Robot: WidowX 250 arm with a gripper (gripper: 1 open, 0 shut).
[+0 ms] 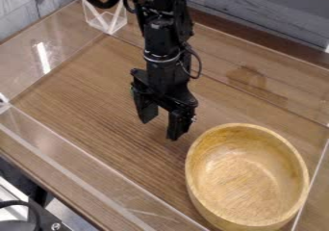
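Note:
The black robot arm reaches down from the top centre to low over the wooden surface [77, 119]. Its gripper [160, 117] is open, with its two dark fingers apart above the bare wood, left of a large yellow oval bowl [244, 200]. I see no object between the fingers.
A clear container [108, 12] stands at the back left. A pale wall runs along the back right. The left of the wooden surface is bare, but a green block lies on the middle, mostly hidden behind the gripper. A black cable lies at the bottom left corner.

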